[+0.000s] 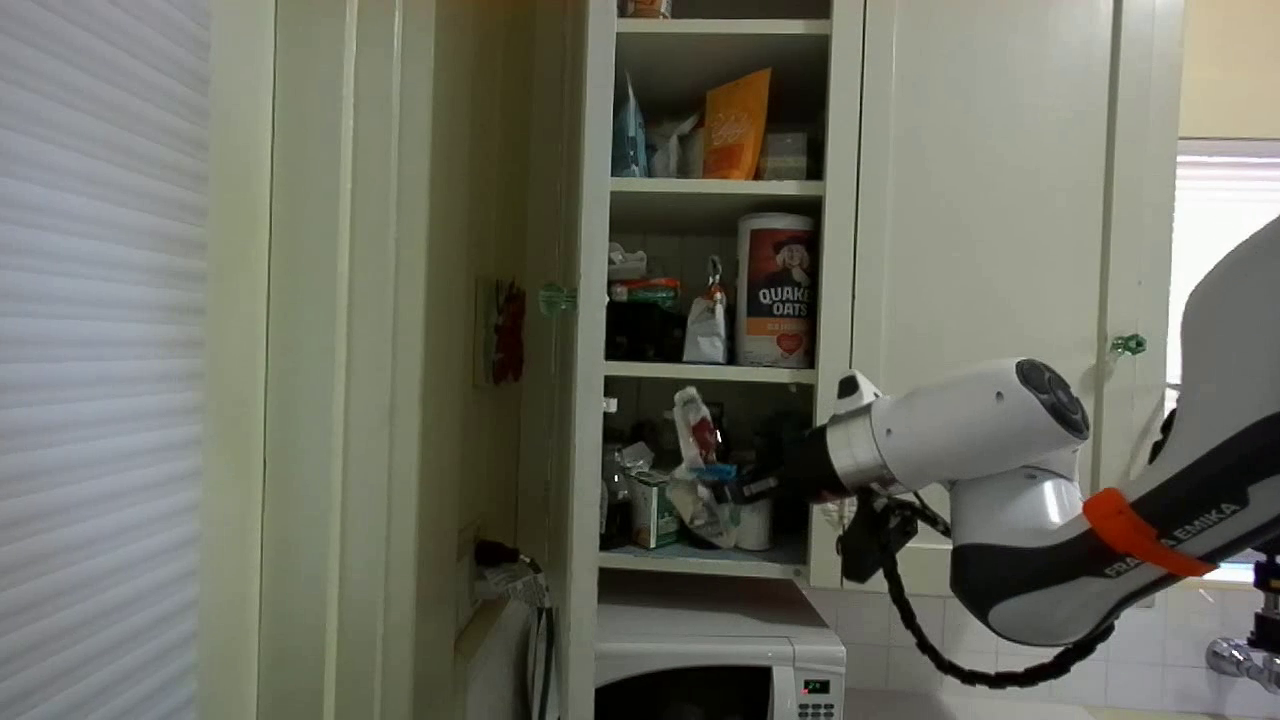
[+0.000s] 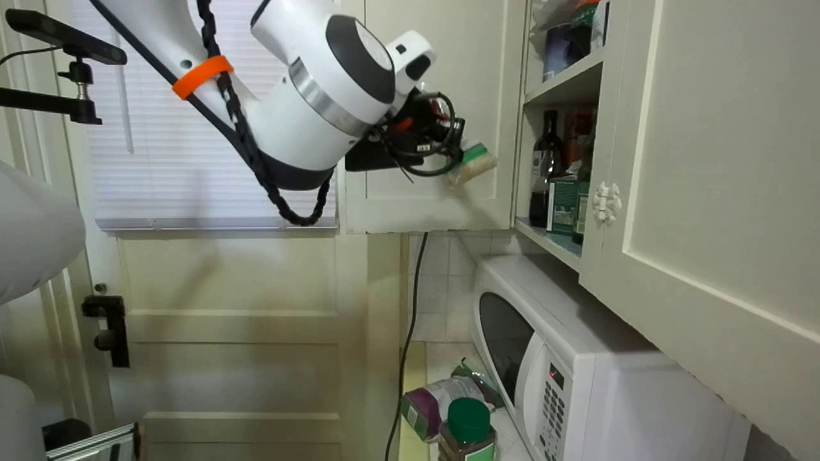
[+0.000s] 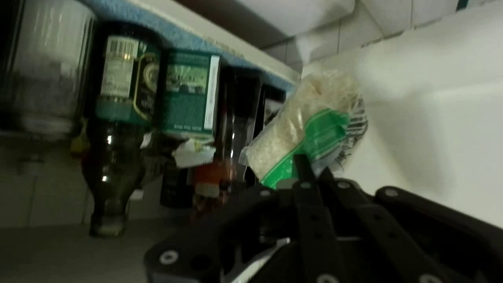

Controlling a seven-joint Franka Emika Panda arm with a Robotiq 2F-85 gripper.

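Note:
A clear plastic bag with a green band (image 3: 290,134) and pale contents sits at the tips of my gripper in the wrist view. The fingers are shut close together on the bag's thin plastic. From exterior view 1, the bag (image 1: 708,510) hangs at the opening of the lowest visible cupboard shelf (image 1: 672,560), covering part of the bottles behind. Exterior view 2 shows the bag (image 2: 473,165) sticking out from my gripper toward the shelf, in front of the cupboard; the fingertips are hard to make out there.
On that shelf stand a dark bottle (image 3: 125,80), a green box (image 3: 188,92) and a clear jar (image 3: 52,66). An oats canister (image 1: 776,288) occupies the shelf above. A cupboard door stands open to the left of it. Beneath is a white microwave (image 2: 530,338).

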